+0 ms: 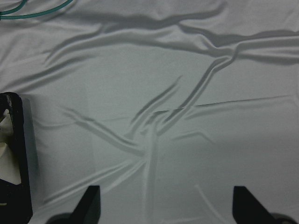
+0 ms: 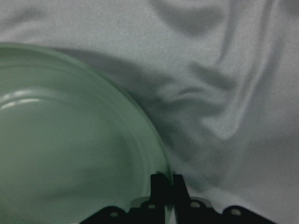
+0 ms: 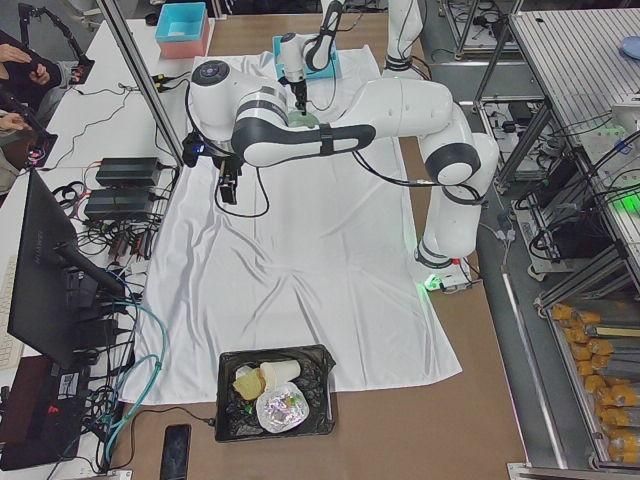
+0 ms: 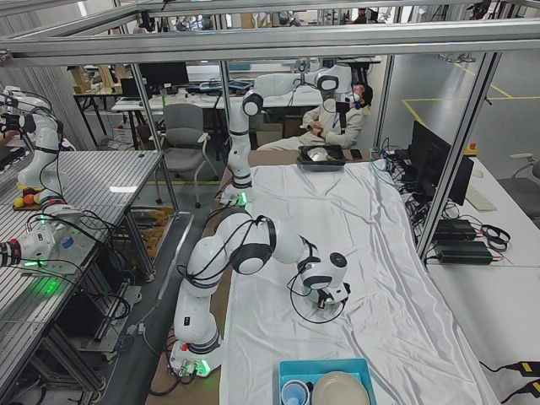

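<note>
A pale green plate (image 2: 70, 140) lies on the white cloth, and my right gripper is shut on its rim, one finger either side, as seen in the right wrist view. In the camera left view that gripper (image 3: 300, 105) is at the far end of the cloth. My left gripper hangs above bare cloth (image 1: 154, 121) with its fingers apart and nothing between them; in the camera left view it (image 3: 228, 185) is near the cloth's middle left.
A black tray (image 3: 328, 420) with food items and foil stands at the near end. A blue bin (image 4: 291, 368) holding a cup and beige plate sits at the far end. A monitor and cables line the left side. Much of the cloth is clear.
</note>
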